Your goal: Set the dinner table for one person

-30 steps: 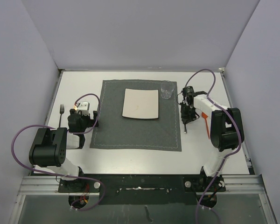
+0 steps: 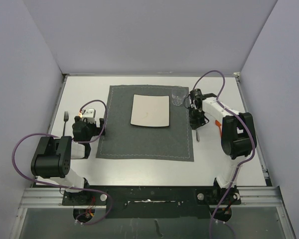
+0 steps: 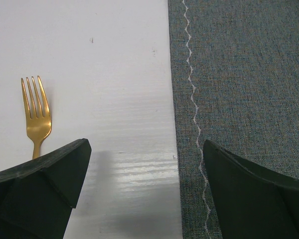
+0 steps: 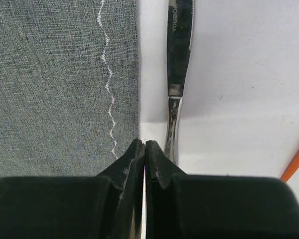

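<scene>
A silver knife lies on the white table just right of the grey placemat, its handle end partly behind the right fingers. My right gripper is shut with nothing between its fingertips; the knife is outside them, to their right. On the placemat rests a square cream plate, and near the mat's upper right corner stands a clear glass. My left gripper is open and empty over the mat's left edge. Left of it, on bare table, lies a gold fork.
An orange utensil lies right of the knife, close to the right arm. Bare white table runs along the front. Grey walls bound the back and sides.
The right gripper has shifted slightly left and away from the front. Its fingers closed beside the silver knife and missed it. The left arm is still.
</scene>
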